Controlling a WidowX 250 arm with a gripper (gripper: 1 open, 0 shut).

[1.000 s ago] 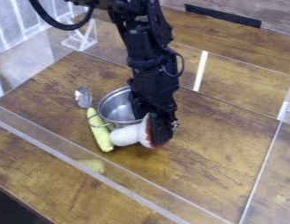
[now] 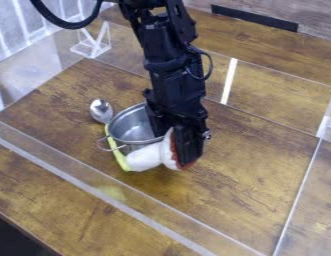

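Observation:
My black gripper point(image 2: 175, 145) is low over the centre of the wooden table, shut on a white, rounded object point(image 2: 152, 157) with some red at its right end. That object is tilted in front of a steel pot point(image 2: 129, 124) with a wire handle. A pale yellow-green long item point(image 2: 120, 160) lies along the pot's left side, partly hidden by the white object. A silver spoon-like item point(image 2: 100, 110) sits behind it to the left. The fingertips are hard to make out.
Bare table point(image 2: 248, 190) spreads to the right and in front. Clear panels or edges border the workspace at the upper left and right. A dark strip runs along the back.
The gripper and white object have risen slightly and shifted a little over the past second. The arm's upper part has moved slightly as well.

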